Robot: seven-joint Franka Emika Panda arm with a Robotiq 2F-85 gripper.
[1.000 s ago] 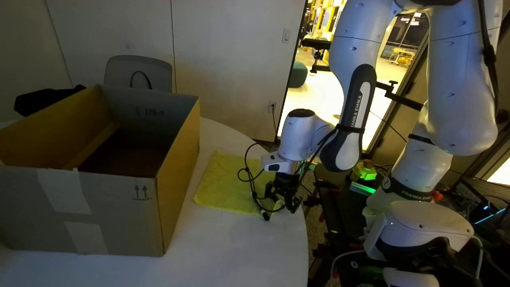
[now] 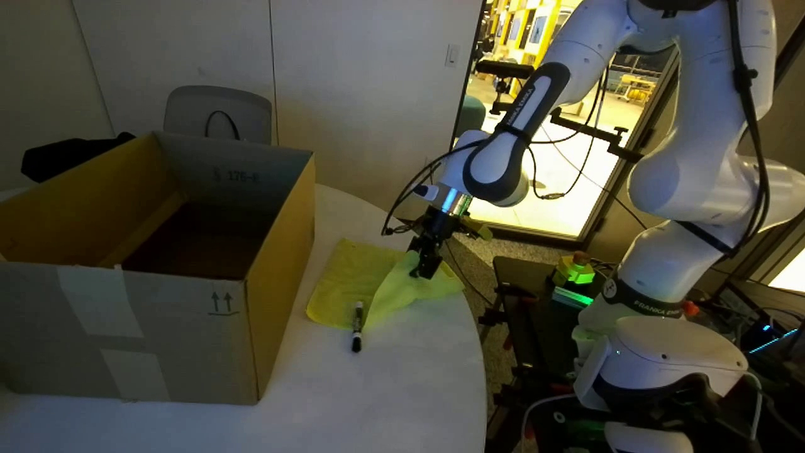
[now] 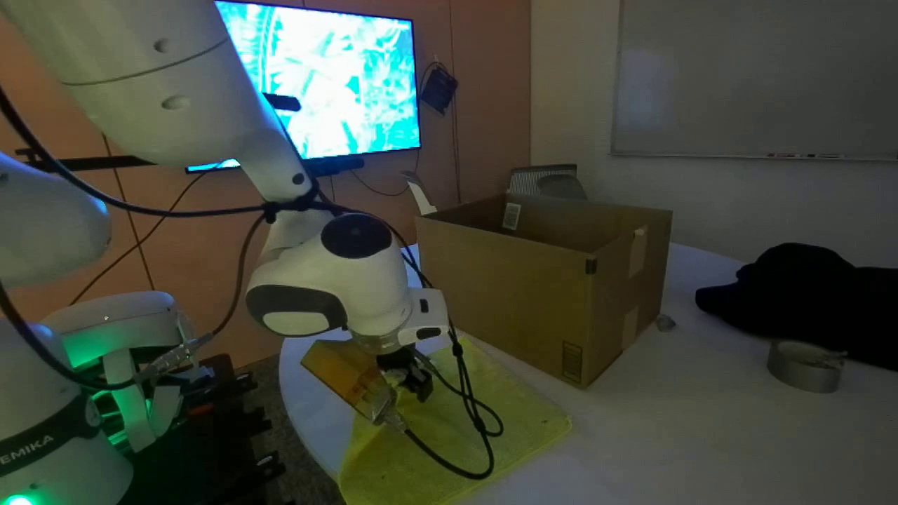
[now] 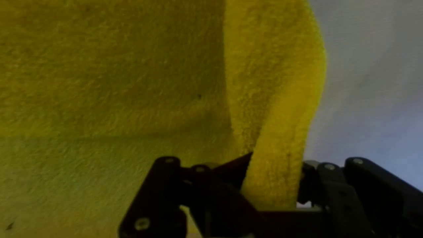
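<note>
A yellow cloth [image 2: 347, 283] lies on the white table, its near right corner lifted and folded back over the rest. My gripper [image 2: 424, 270] is shut on that corner. In the wrist view, a strip of the cloth [image 4: 277, 158] runs down between the two black fingers. A dark marker with a white end [image 2: 358, 326] rests at the cloth's front edge, its black end on the bare table. In exterior view 2 the arm and its cables partly hide the cloth [image 3: 505, 412], and the marker does not show there.
A large open cardboard box [image 2: 283, 249] stands left of the cloth. A roll of tape [image 3: 805, 366] and a black garment [image 3: 808, 286] lie beyond the box. The table's front is clear; its rounded edge runs close by on the right.
My gripper has risen and moved back and left, carrying the cloth's corner and folding it over. The marker has shifted left and turned to point nearly straight toward the front.
</note>
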